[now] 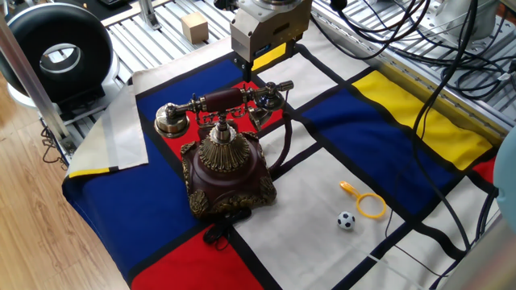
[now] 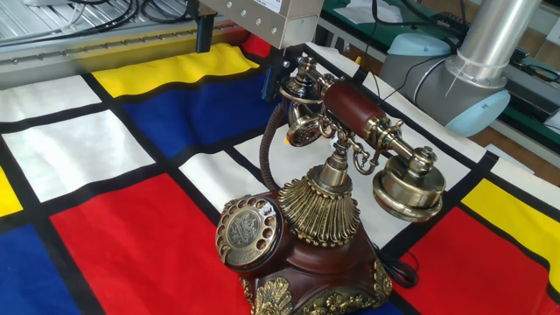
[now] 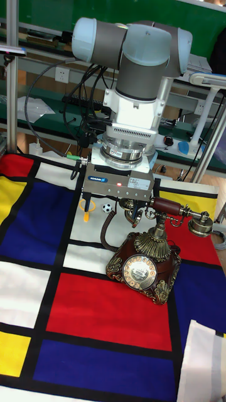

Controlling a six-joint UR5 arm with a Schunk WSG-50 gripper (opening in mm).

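Observation:
An old-style telephone with a dark red and brass body [image 1: 228,173] stands upright on the patterned cloth. Its handset [image 2: 354,109] lies across the brass cradle on top, and the round dial [image 2: 249,232] faces the second exterior view. My gripper [image 3: 110,210] points down next to the mouthpiece end of the handset, its two fingers wide apart. One finger [image 2: 204,33] stands away from the phone; the other is close beside the mouthpiece. Nothing shows between them. Whether the nearer finger touches the handset, I cannot tell.
A yellow ring with a handle [image 1: 371,205] and a small black-and-white football [image 1: 346,221] lie on the cloth [image 1: 302,221]. A dark cable [image 1: 222,229] lies by the phone's base. A wooden block [image 1: 194,28] sits off the cloth. Loose cables hang at the right.

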